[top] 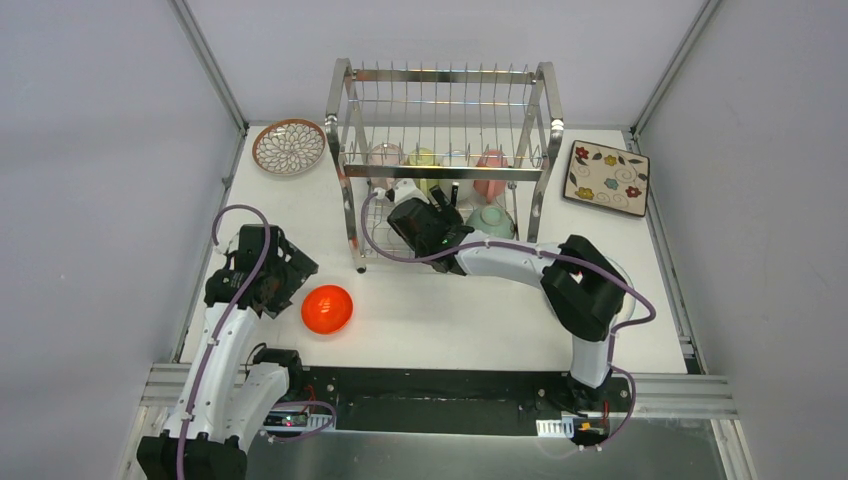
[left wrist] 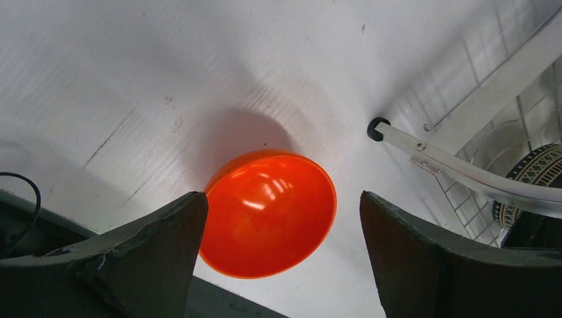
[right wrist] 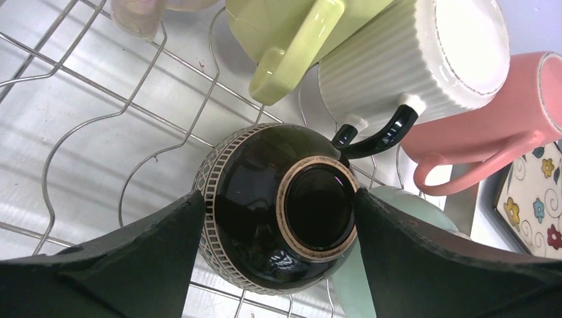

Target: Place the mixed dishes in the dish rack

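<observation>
The orange bowl (top: 326, 309) sits on the table, just right of my left gripper, whose open fingers frame it from above in the left wrist view. In the rack (top: 435, 172), my right gripper is open around a black bowl (right wrist: 265, 205), lying bottom-up with a patterned band. Beside it are a mint bowl (right wrist: 397, 205), a green mug (right wrist: 278, 40), a white mug (right wrist: 411, 59) with a black handle and a pink mug (right wrist: 490, 112).
A patterned plate (top: 289, 147) lies back left, a square floral plate (top: 606, 179) back right. A white plate at right is mostly hidden by my right arm. The table's front middle is clear.
</observation>
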